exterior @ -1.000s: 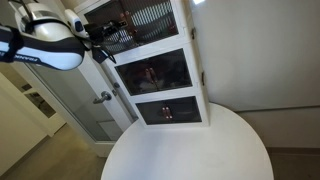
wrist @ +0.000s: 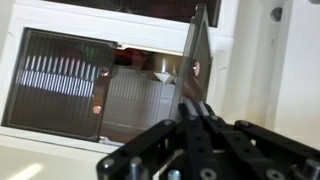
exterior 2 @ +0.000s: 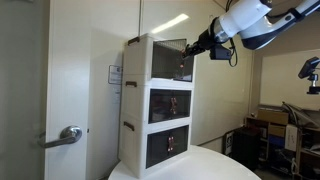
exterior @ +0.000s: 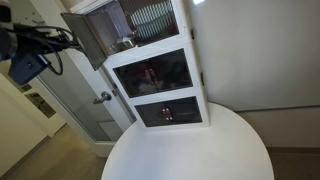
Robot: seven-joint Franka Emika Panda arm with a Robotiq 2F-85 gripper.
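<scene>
A white cabinet is stacked in three tiers with dark, see-through doors. One door of its top compartment stands swung out, as does the same door in the wrist view, seen nearly edge-on. The other top door is closed, ribbed and has a small copper-coloured knob. My gripper appears shut, its fingertips right by the open door's edge; whether they touch it is unclear. From the side, the gripper is at the level of the top compartment. Inside lies a pale, pointed object.
The middle doors and bottom doors are closed. A round white table bears the cabinet, its front clear. A room door with a lever handle stands on the left.
The top compartment's left door has swung outward from closed to open. My arm has moved left in the exterior view, away from the cabinet front.
</scene>
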